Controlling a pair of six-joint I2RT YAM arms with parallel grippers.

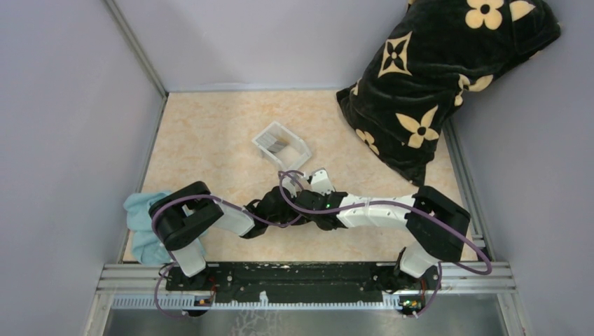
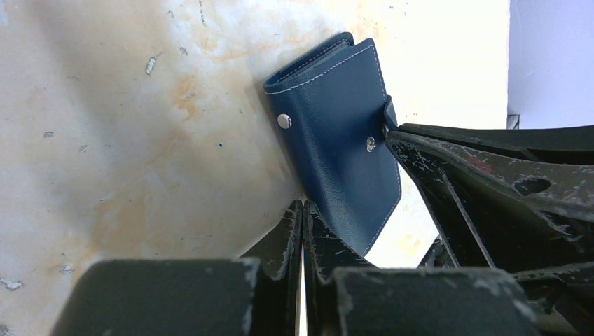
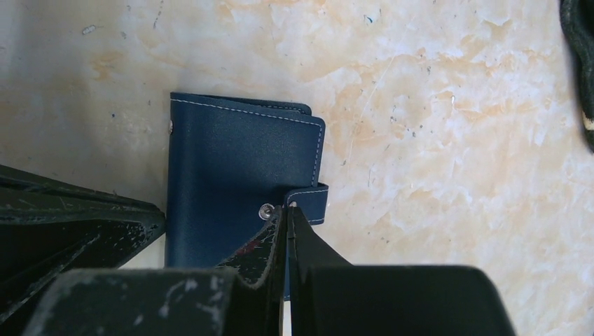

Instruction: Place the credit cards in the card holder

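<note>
A dark blue card holder with white stitching lies folded on the table. Its metal stud is uncovered, and the short strap lies beside it at the holder's right edge. My right gripper is shut, its tips at the strap's end; nothing thick shows between them. On the holder's opposite side, by the folded spine, my left gripper is shut with nothing visible between its fingers. In the top view both arms cover the holder. No credit card can be made out for certain.
Just behind the arms stands a white open box with a grey striped patch inside. A black patterned cushion fills the back right, and a light blue cloth lies at the front left. Table at the back left is clear.
</note>
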